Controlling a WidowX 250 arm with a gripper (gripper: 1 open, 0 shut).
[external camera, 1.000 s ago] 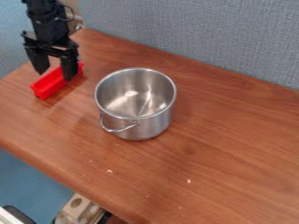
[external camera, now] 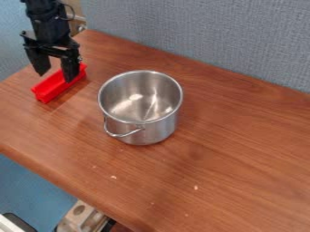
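Observation:
My black gripper (external camera: pixel 56 63) hangs at the upper left of the camera view, open, its fingers low over a red bar (external camera: pixel 53 88) lying on the wooden table (external camera: pixel 218 172). The fingers hide the far end of the bar; whether they touch it, I cannot tell. A steel pot (external camera: pixel 140 107) with a wire handle stands upright to the right of the bar.
The right half and front of the table are clear. A grey wall (external camera: pixel 206 32) runs along the back. The table's edge drops away at the lower left.
My gripper has shifted very slightly around the red bar. The pot and bar look unmoved.

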